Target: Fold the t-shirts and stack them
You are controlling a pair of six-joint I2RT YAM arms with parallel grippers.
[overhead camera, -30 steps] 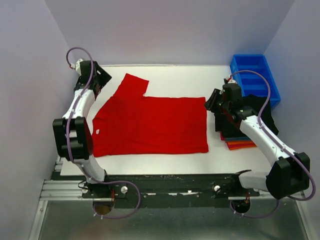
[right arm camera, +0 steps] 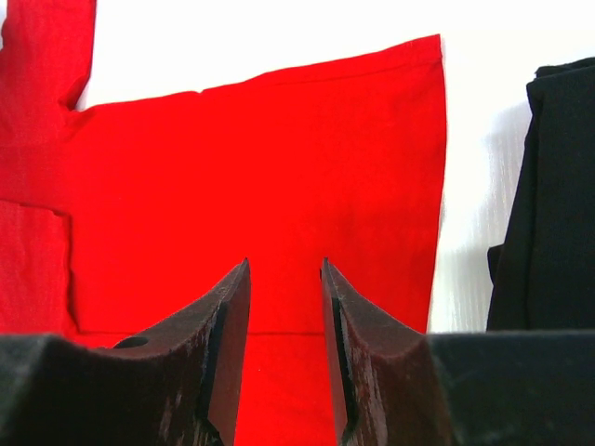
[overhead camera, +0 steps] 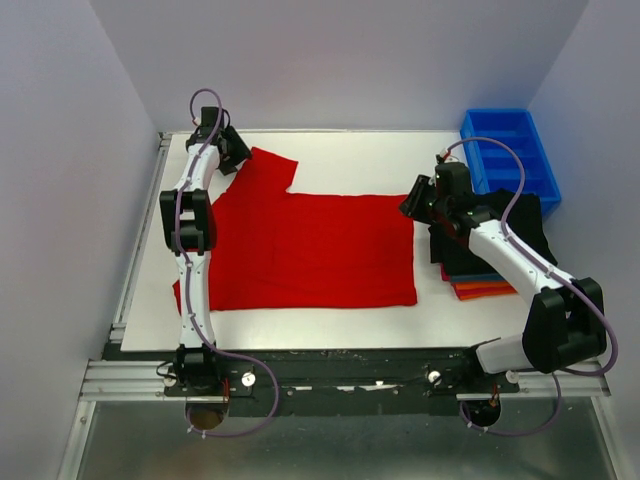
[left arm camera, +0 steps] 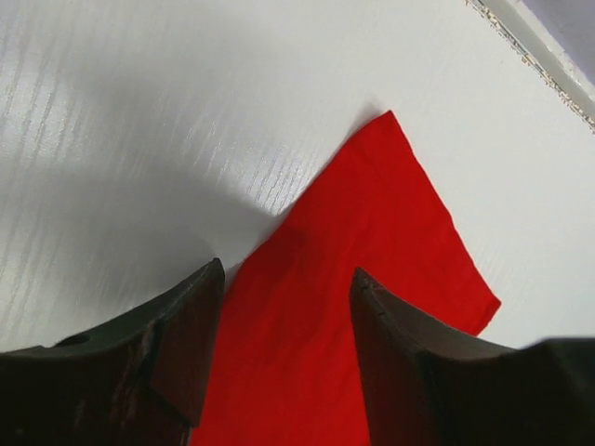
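A red t-shirt [overhead camera: 310,250] lies spread over the middle of the white table, one sleeve pointing to the back left. Close by that sleeve [left arm camera: 372,186] hangs my left gripper, its fingers apart on either side of the shirt's edge. No cloth is visibly pinched between them. Over the shirt's right end is my right gripper, open and empty, with flat red fabric below it. Folded shirts are stacked at the right, a black one [overhead camera: 510,245] on top with orange and red ones [overhead camera: 480,290] beneath. The left arm hides the shirt's left part from above.
Behind the stack, a blue bin [overhead camera: 515,150] stands at the back right corner. Bare white table [overhead camera: 370,160] shows behind the red shirt and along its front. Walls rise close on the left and right.
My left gripper has come rightward and toward the back, down by the sleeve. The right arm has shifted slightly left. The red shirt looks unmoved.
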